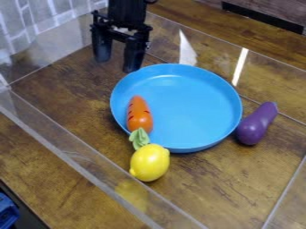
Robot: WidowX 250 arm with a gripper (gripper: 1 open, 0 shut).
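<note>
My gripper point(120, 50) is dark and hangs over the wooden table at the top, just behind the blue plate point(180, 100), with nothing visible between its fingers; whether it is open or shut is hard to make out. An orange toy carrot point(140, 113) with a green top lies on the left part of the plate. A yellow lemon point(149, 164) sits on the table in front of the plate. A purple eggplant point(257, 123) rests on the table to the right of the plate.
Clear plastic walls border the table on the left and front left. A blue object point(10, 213) is at the bottom left corner. Bare wood point(66, 107) lies left of the plate and at the right front.
</note>
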